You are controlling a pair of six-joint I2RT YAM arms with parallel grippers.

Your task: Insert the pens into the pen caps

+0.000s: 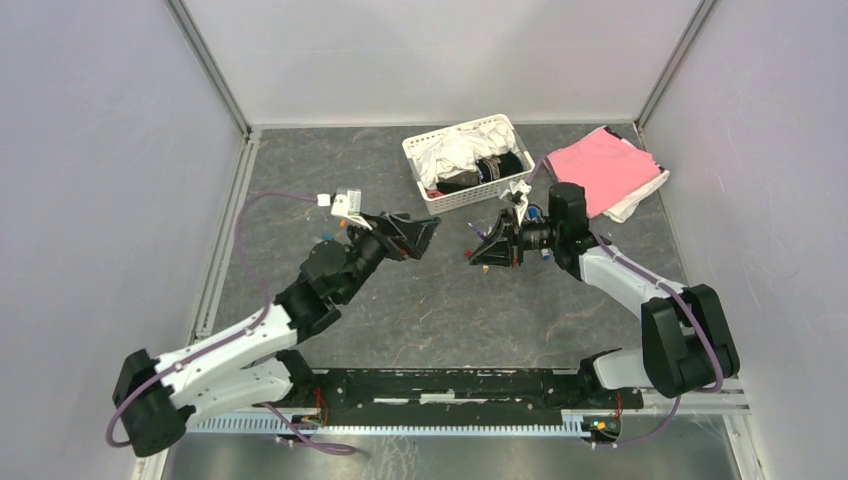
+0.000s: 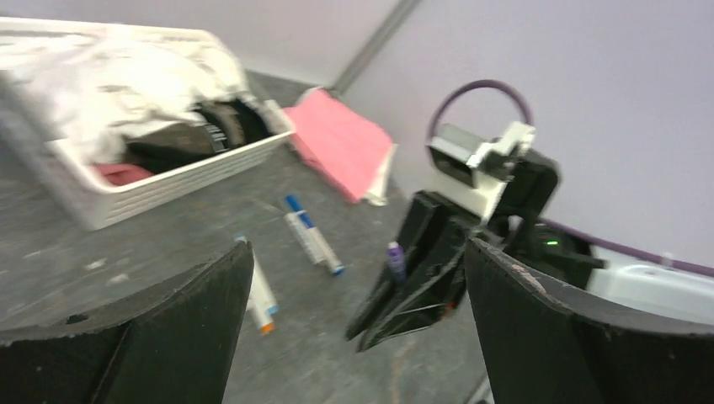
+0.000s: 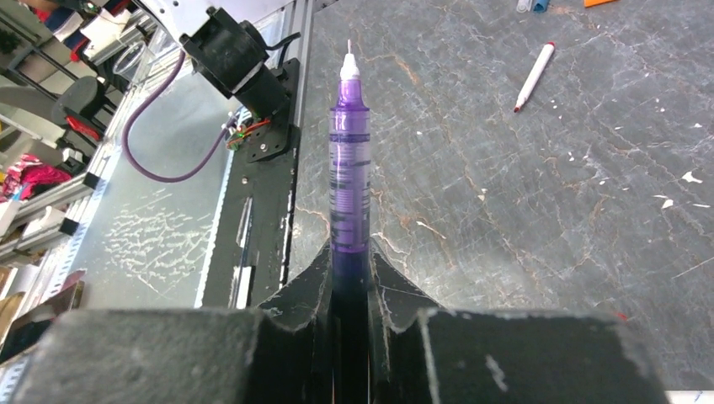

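A purple pen (image 3: 349,168) points tip up from my right gripper (image 1: 490,250), which is shut on it; its white tip is bare. In the left wrist view the right gripper shows with a small purple piece at its side. My left gripper (image 1: 412,240) stands apart to the left, open, its fingers wide at the bottom of its wrist view. Several pens and caps (image 2: 316,240) lie on the grey table, blurred in the left wrist view. A white pen (image 3: 534,77) lies alone on the table in the right wrist view.
A white basket (image 1: 440,205) of cloths stands at the back centre, with a pink cloth (image 1: 595,170) to its right. The front middle of the table (image 1: 430,320) is clear. Walls close in the sides and back.
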